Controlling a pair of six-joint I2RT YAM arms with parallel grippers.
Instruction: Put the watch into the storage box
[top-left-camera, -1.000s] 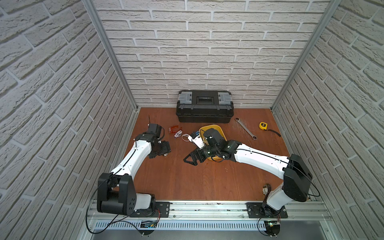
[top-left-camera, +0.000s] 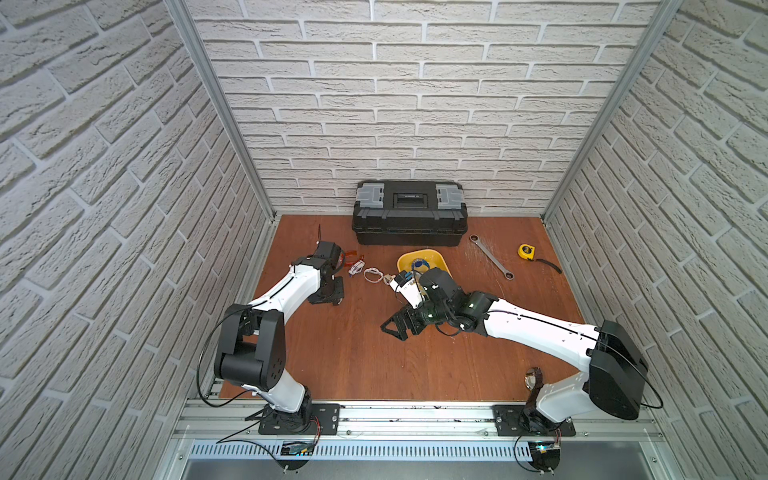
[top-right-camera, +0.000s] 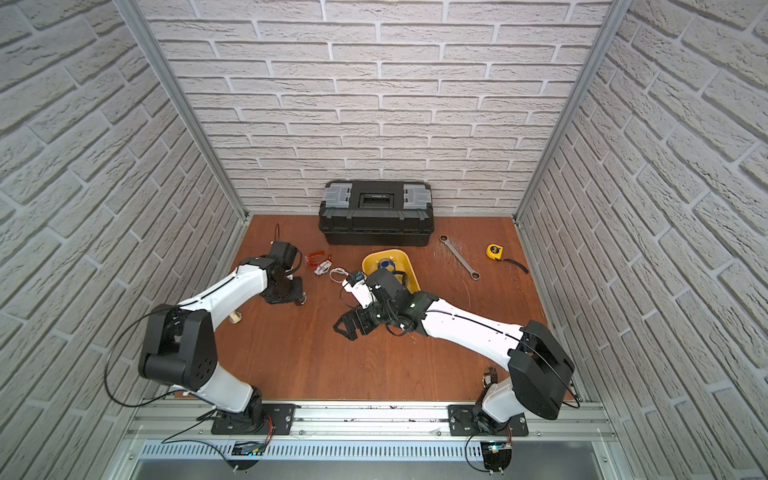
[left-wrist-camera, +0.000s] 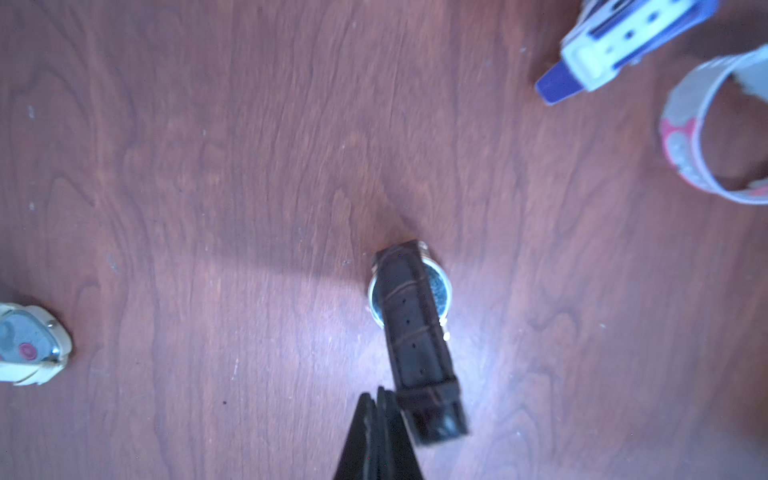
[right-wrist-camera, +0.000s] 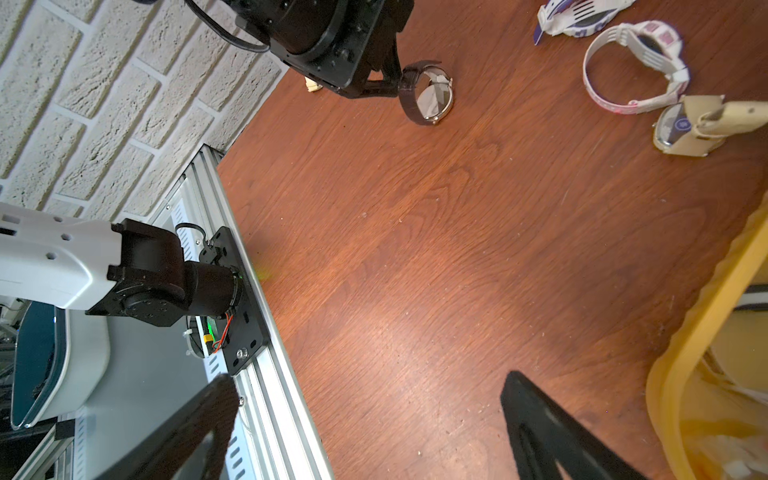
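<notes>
A round watch with a dark brown leather strap stands on its edge or hangs just over the table, which I cannot tell; its silver case and strap (right-wrist-camera: 410, 92) also show in the right wrist view. My left gripper is shut at the end of this strap, which overlaps one fingertip; nothing shows between the fingers. The yellow storage box (top-left-camera: 402, 264) sits at mid-table, partly covered by my right arm. Its near wall (right-wrist-camera: 692, 352) rises at the right of the right wrist view. My right gripper is open and empty over bare table.
A blue-white watch (right-wrist-camera: 580, 14), a white-pink one (right-wrist-camera: 676, 68) and a beige one (right-wrist-camera: 680, 132) lie between the left gripper and the box. A black toolbox (top-left-camera: 410, 228) stands behind; a wrench (top-left-camera: 492, 257) and tape measure (top-left-camera: 526, 252) lie right. The front table is clear except for a small object at the right, by my right arm's base.
My left gripper has gone right and slightly away from the front edge, and the brown-strapped watch shows a little further back and right. My right arm has swung a little to the right.
</notes>
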